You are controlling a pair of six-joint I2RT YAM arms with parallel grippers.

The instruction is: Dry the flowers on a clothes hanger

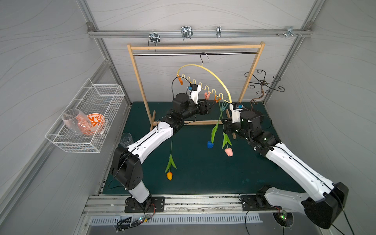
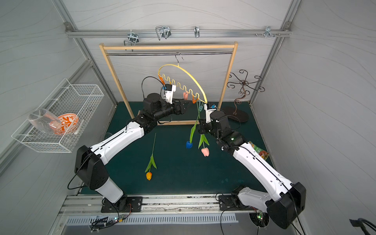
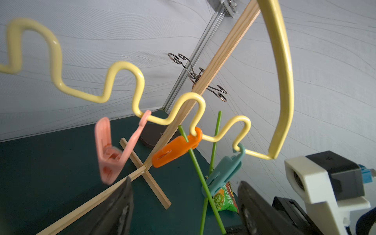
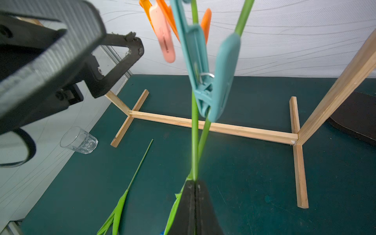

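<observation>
The yellow hanger (image 1: 217, 79) hangs tilted from the rack's rail, with clothespins along its wavy bar. The blue tulip (image 1: 210, 145) hangs upside down, its stem running through the teal clip (image 3: 226, 171). My right gripper is shut at the thin stem of the pink tulip (image 1: 228, 152), which hangs head down below it. That stem's upper end (image 3: 183, 132) crosses the orange clip (image 3: 176, 148). My left gripper stands open, its fingers near the clips' lower area, with nothing between them. The yellow tulip (image 1: 169, 175) lies on the table.
A pink clip (image 3: 112, 150) hangs left of the orange one. The wooden rack (image 1: 137, 82) stands over the table. A glass (image 4: 80, 139) stands upright at left. A wire basket (image 1: 96, 146) hangs on the left wall. The table's front middle is clear.
</observation>
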